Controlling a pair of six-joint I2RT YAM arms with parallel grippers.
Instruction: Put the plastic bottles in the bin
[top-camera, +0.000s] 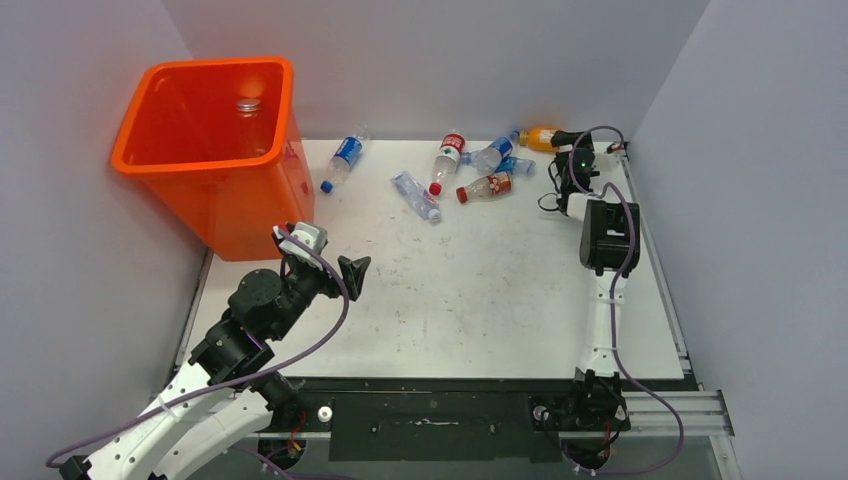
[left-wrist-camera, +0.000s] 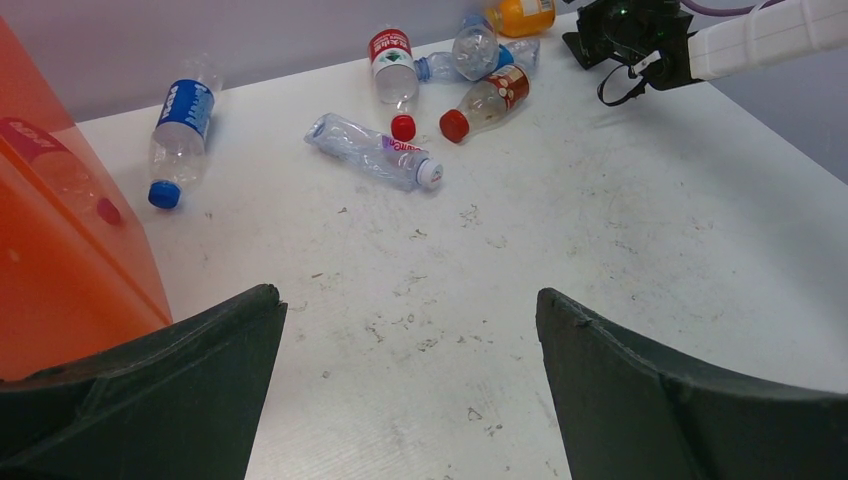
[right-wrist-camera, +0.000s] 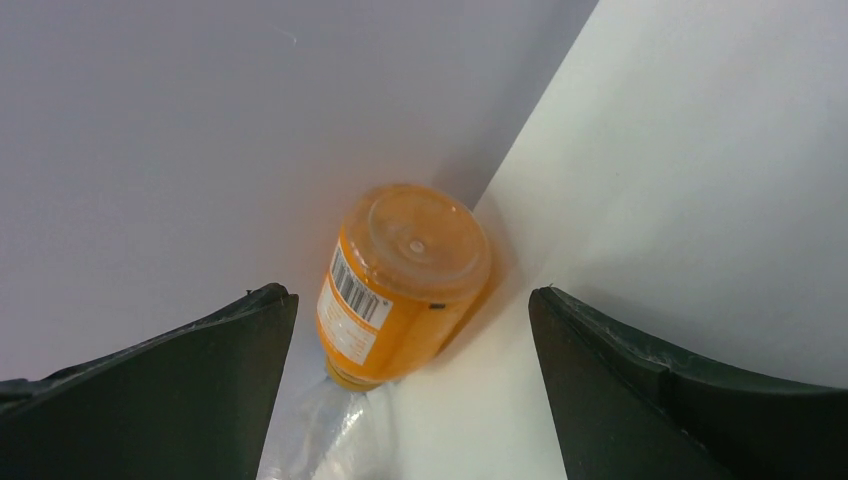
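An orange bottle lies at the back right against the wall; in the right wrist view its base faces my right gripper, whose fingers stand apart with nothing held. More bottles lie along the back: a blue-labelled bottle near the bin, a clear bottle, a red-labelled bottle, a brown-labelled bottle and a crossed pair with a blue-labelled bottle. The orange bin holds a bottle. Beside the bin, above the table, my left gripper is open and empty.
Walls close in the table at the back and on both sides. Its middle and front are clear. Cables loop along both arms.
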